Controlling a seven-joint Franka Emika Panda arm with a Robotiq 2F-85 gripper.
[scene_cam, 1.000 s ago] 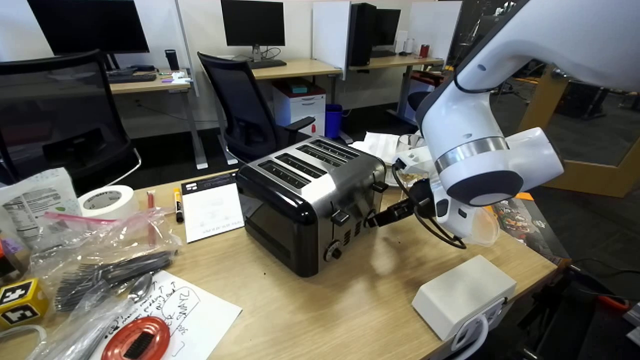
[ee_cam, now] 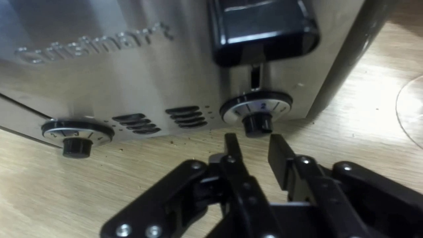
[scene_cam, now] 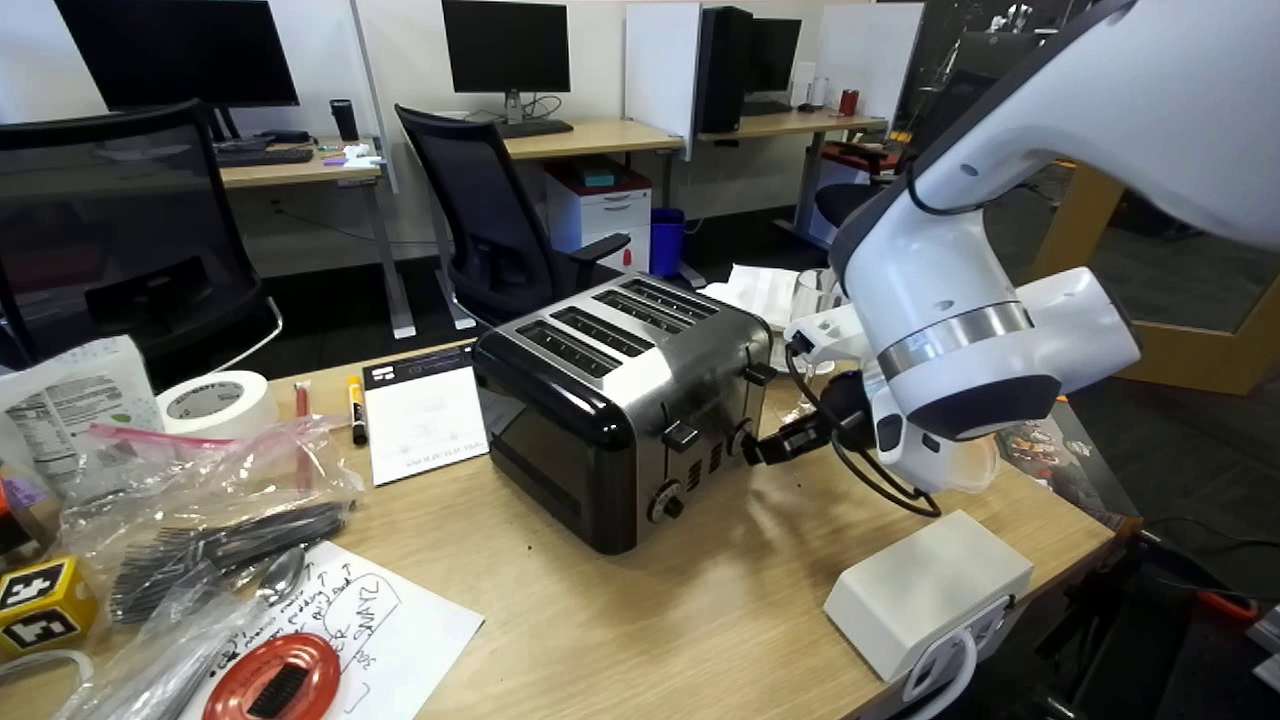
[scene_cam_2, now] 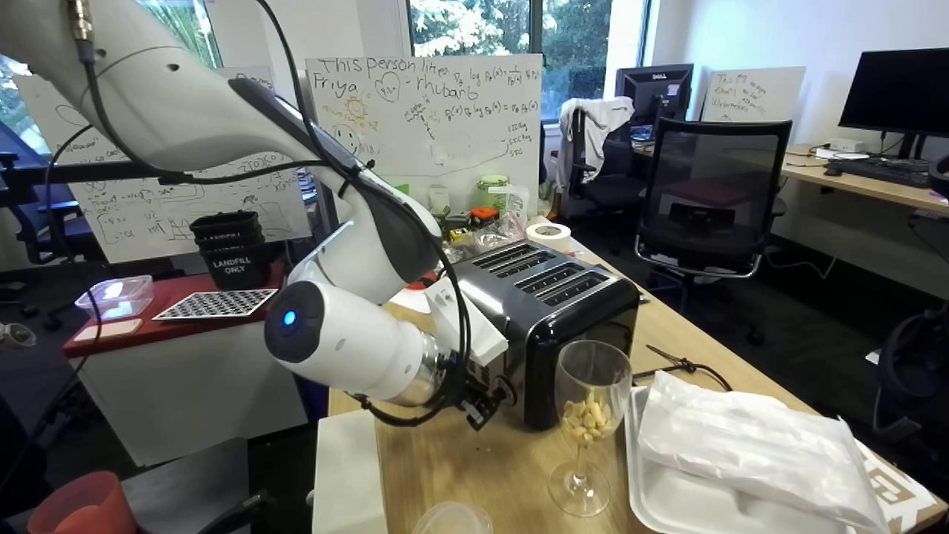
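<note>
A steel and black four-slot toaster stands on the wooden table. Two dials are on its front: the right dial has its "2" near the top and a black knob, and the left dial shows a "3". Over the right dial juts a black lever. My gripper is partly open in front of the right dial, its black fingers set apart with nothing between them. The knob lies just past the fingertips in the wrist view; whether they touch it cannot be told.
A wine glass of nuts stands close to the toaster's side, with a white tray beyond it. A white box sits at the table's right edge. Bare tabletop lies before the toaster.
My gripper has drawn back a little from the toaster's front and slightly lower, uncovering more of the right dial. The toaster has stayed in place.
</note>
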